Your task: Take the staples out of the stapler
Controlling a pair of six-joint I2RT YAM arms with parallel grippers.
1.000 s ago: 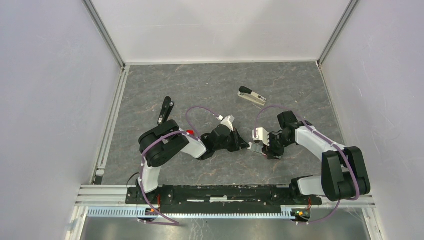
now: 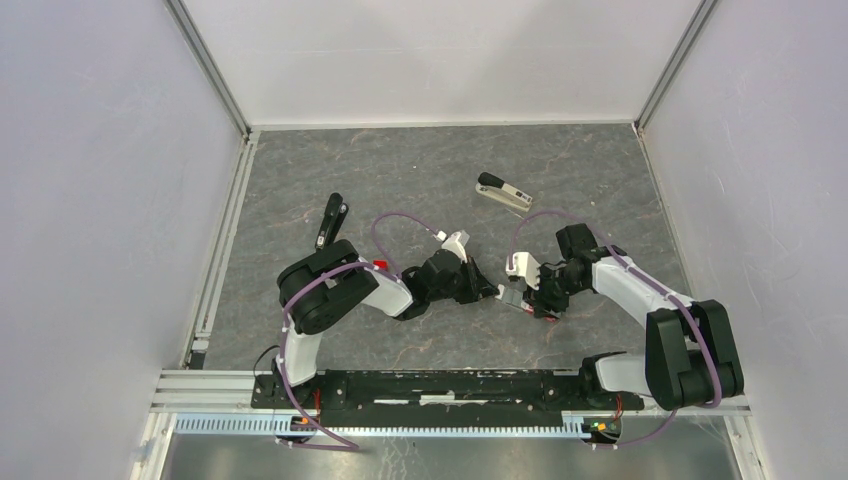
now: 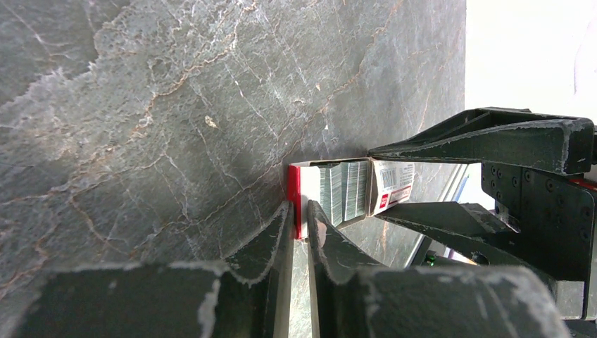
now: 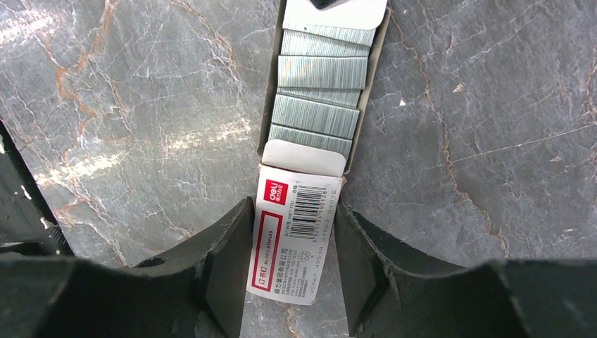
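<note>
A box of staples lies between my two grippers, its printed sleeve (image 4: 294,236) slid partway off the inner tray (image 3: 310,163). Rows of silver staples (image 4: 320,74) show in that tray. My left gripper is shut on the tray's white end flap, beside its red end. Around the sleeve's sides, my right gripper is shut, one finger on each edge. Farther back in the top view, a stapler (image 2: 505,192) with a black and white top rests apart from both grippers; whether staples are inside it cannot be seen.
Behind the left arm lies a black, elongated object (image 2: 332,220). A small red thing (image 2: 380,264) is mostly covered by that arm. The back of the grey marbled table (image 2: 400,160) is clear; white walls enclose it.
My right gripper has shifted very slightly, and more of the box's red shows beneath it in the top view. The left arm and the stapler have stayed where they were.
</note>
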